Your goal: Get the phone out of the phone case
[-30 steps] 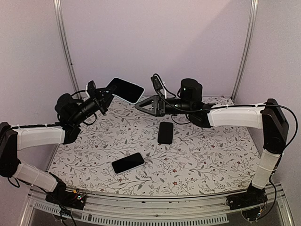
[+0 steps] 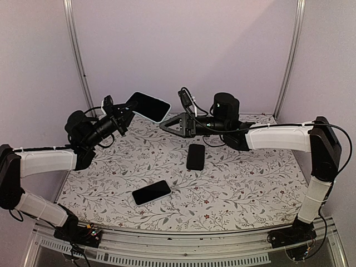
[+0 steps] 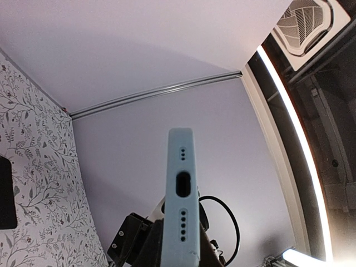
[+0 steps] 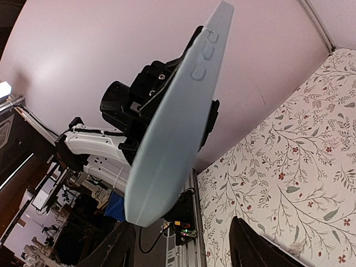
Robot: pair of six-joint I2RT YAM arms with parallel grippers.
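Observation:
A phone (image 2: 149, 106) with a black screen sits in a pale blue case (image 3: 182, 158), held tilted in the air above the table. My left gripper (image 2: 131, 108) is shut on one end of the cased phone. In the left wrist view, the case's edge with its port opening and small holes faces the camera. Off the phone's lower right corner, in the top view, stands my right gripper. Its fingers (image 4: 240, 242) are apart with nothing between them. In the right wrist view, the case's side (image 4: 177, 119) with raised buttons rises beyond those fingers, and a gap shows.
On the floral table (image 2: 233, 189) lie a second dark phone (image 2: 151, 192) at the front and a black flat rectangular object (image 2: 196, 157) near the middle. The table's right side is clear. Pale walls stand behind and at both sides.

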